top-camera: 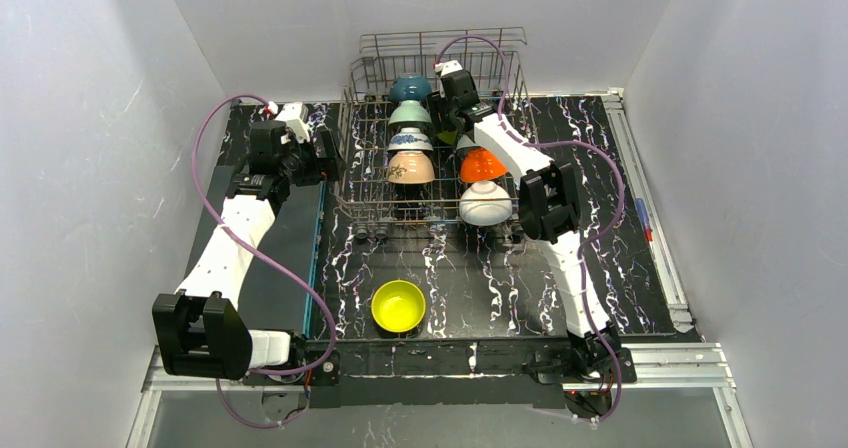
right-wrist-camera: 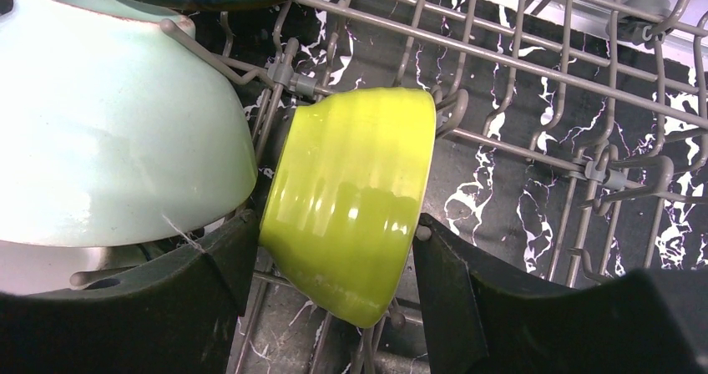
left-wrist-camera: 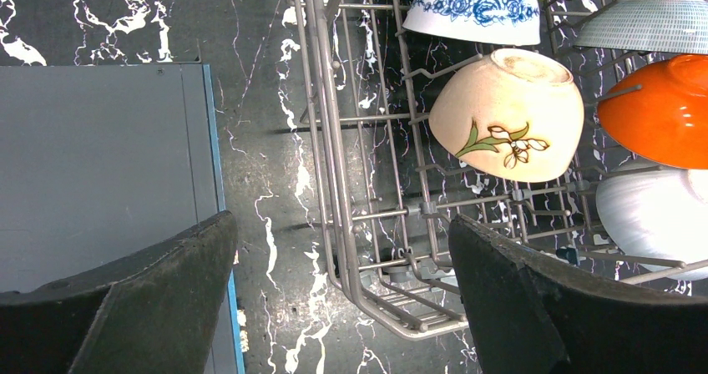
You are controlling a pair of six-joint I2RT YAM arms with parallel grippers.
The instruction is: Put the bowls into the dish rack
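In the right wrist view a yellow-green bowl (right-wrist-camera: 355,199) stands tilted on edge among the rack's wires. My right gripper straddles it, one finger at each side and very close; whether both press on it cannot be told. From above, the right gripper (top-camera: 447,113) covers most of that bowl. Another yellow-green bowl (top-camera: 398,306) rests on the counter in front of the dish rack (top-camera: 345,158). At the rack's left side, my left gripper is open, nothing between its fingers.
One rack column holds blue (top-camera: 409,89), mint (top-camera: 408,116), blue-flowered (top-camera: 409,140) and peach (top-camera: 410,168) bowls. Orange (top-camera: 483,165) and white (top-camera: 486,205) bowls line the other, with a pale patterned bowl (left-wrist-camera: 655,15) behind. The front counter is otherwise clear.
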